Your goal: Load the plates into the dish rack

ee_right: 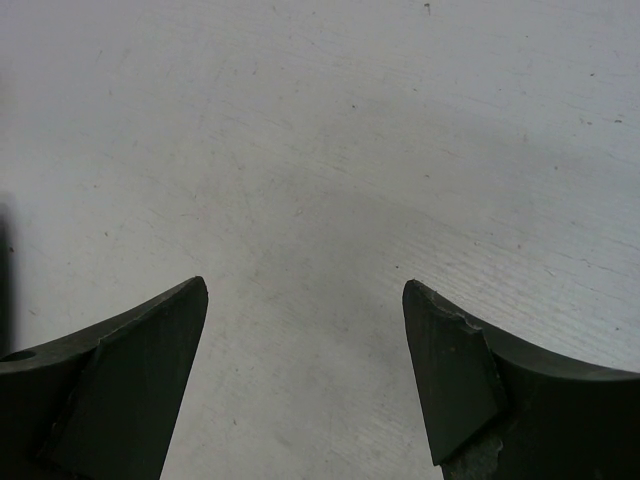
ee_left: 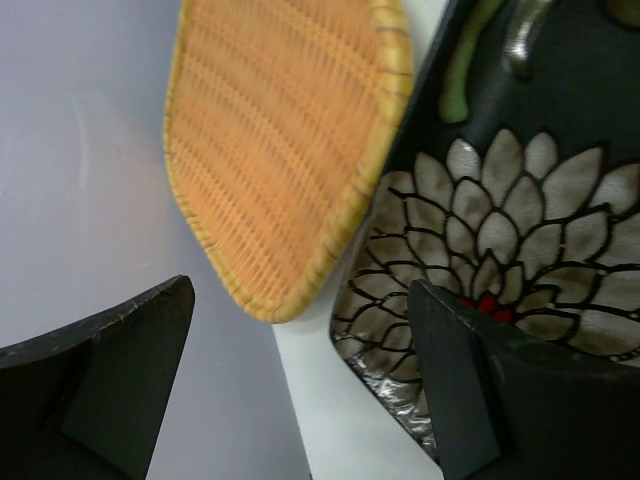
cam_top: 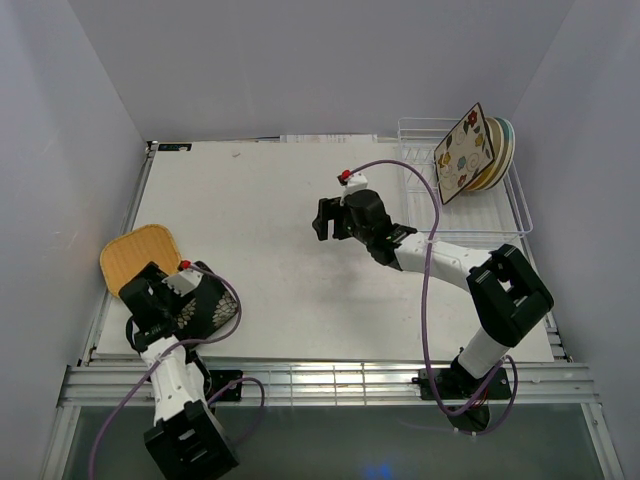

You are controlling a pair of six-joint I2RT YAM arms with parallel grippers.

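Note:
A dark square plate with a flower pattern lies at the table's front left, partly under my left gripper, which is open above it. A yellow woven tray sits just behind it; in the left wrist view its rim borders the dark plate. My right gripper hangs open over bare tabletop left of the dish rack. Several plates stand upright in the rack, the front one square with flowers.
The middle and back left of the table are clear. Grey walls close in on the left, back and right; a metal rail runs along the front edge.

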